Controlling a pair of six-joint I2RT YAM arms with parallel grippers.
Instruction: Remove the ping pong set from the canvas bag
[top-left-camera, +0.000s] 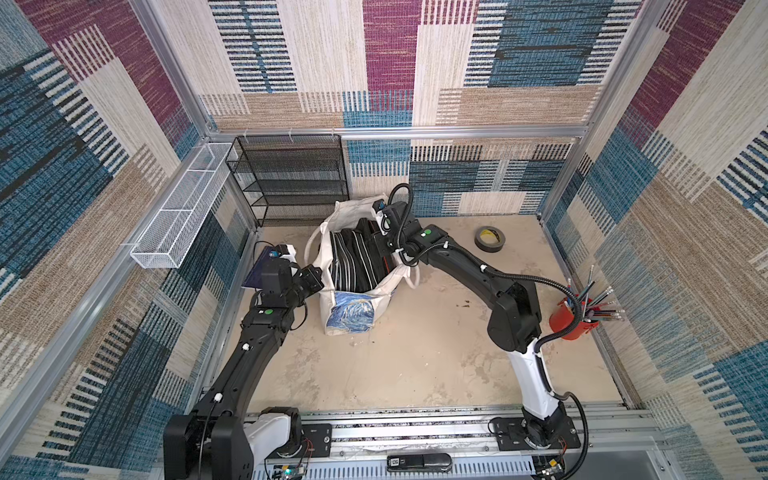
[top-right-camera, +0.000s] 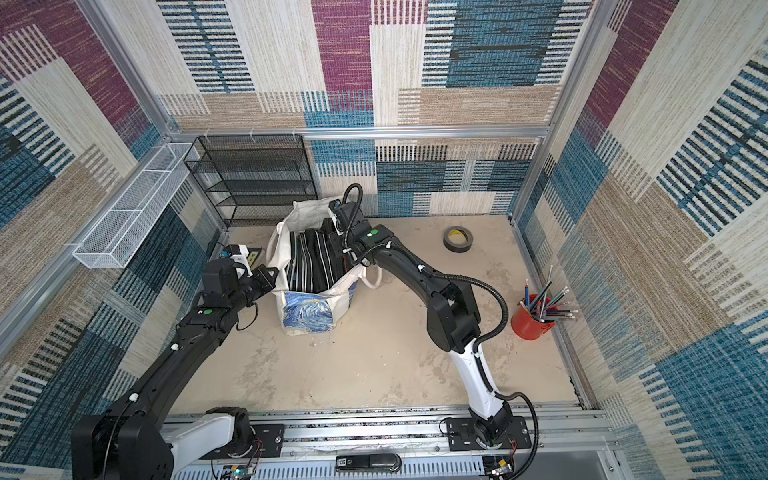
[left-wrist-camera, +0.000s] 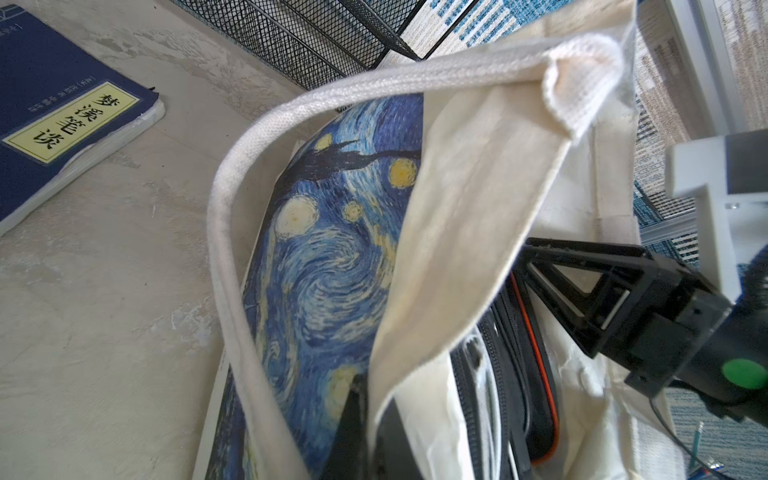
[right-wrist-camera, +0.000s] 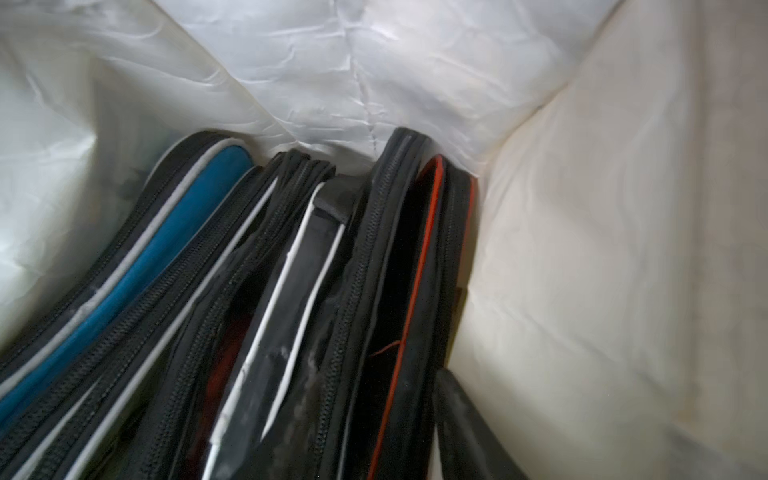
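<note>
The canvas bag (top-left-camera: 349, 310) stands open at centre back, packed with several black zippered cases (top-left-camera: 352, 264), some with white, blue or orange trim. My left gripper is at the bag's left wall, shut at the canvas edge beside the handle; anything thin between its fingertips cannot be made out. My right gripper reaches into the bag's back right in the top views; in the right wrist view one dark finger (right-wrist-camera: 460, 416) shows beside an orange-trimmed case (right-wrist-camera: 408, 312), and its other finger is not clearly seen. Which case holds the ping pong set cannot be told.
A navy book (left-wrist-camera: 64, 112) lies left of the bag. A black mesh rack (top-left-camera: 288, 168) stands behind, a tape roll (top-left-camera: 489, 246) at back right, a red pen cup (top-right-camera: 529, 324) at right. The front middle of the table is clear.
</note>
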